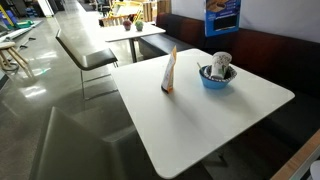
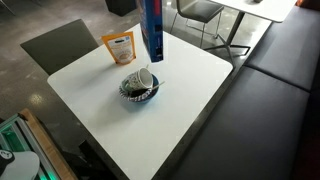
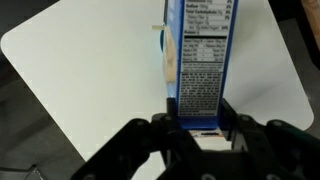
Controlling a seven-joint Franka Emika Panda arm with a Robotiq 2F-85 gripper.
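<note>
In the wrist view my gripper is shut on a blue box point(image 3: 203, 62) with a white nutrition panel. The box hangs upright above the table, at the top edge of exterior view 1 and the upper middle of exterior view 2 point(image 2: 152, 30). A blue bowl point(image 1: 217, 81) on the white table point(image 1: 180, 130) holds a patterned cup point(image 1: 221, 65), tipped over, and some utensil handles. Near the bowl an orange and white pouch point(image 1: 169, 72) stands upright. In the wrist view the box hides most of the bowl.
Wide bare tabletop lies around the pouch and bowl. A dark bench point(image 2: 245, 125) runs along one side, with a grey chair point(image 1: 80, 140) opposite. Farther off, a second table point(image 1: 130, 32) carries small plants.
</note>
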